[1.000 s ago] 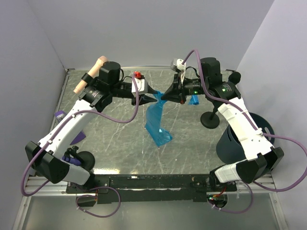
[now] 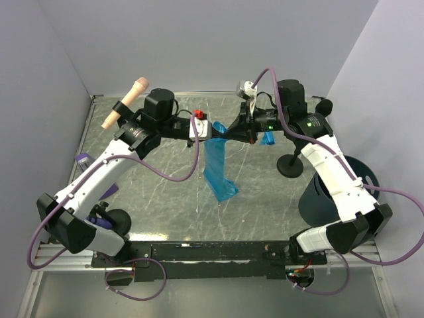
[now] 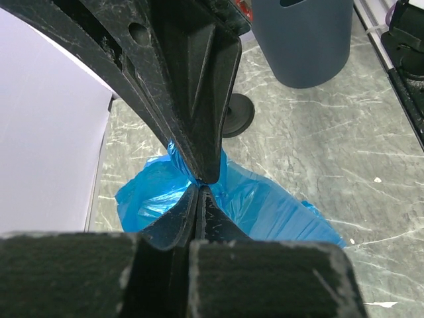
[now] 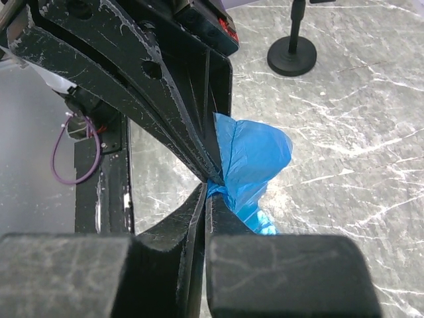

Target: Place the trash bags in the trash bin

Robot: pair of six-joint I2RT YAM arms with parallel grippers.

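A blue trash bag point(image 2: 216, 171) hangs gathered at its top between my two grippers in the top view, its lower part spread downward. My left gripper is shut on the bag's bunched film, which is thin at its fingertips. Right against it from the other side is my right gripper, blue film at its tips; its fingers stand close together, and whether they still grip the film cannot be told. The dark grey trash bin point(image 2: 318, 205) stands at the right. Another small blue bag piece point(image 2: 267, 138) shows behind my right arm.
A black round-based stand point(image 2: 290, 165) is between the right arm and the bin. At the left are a purple object point(image 2: 85, 162) and another dark round base point(image 2: 119, 221). The marble floor in the middle is clear.
My left gripper has moved a little to the right, up to the bag's gathered top beside the right gripper. The bag's top has shifted slightly; the right arm looks unmoved.
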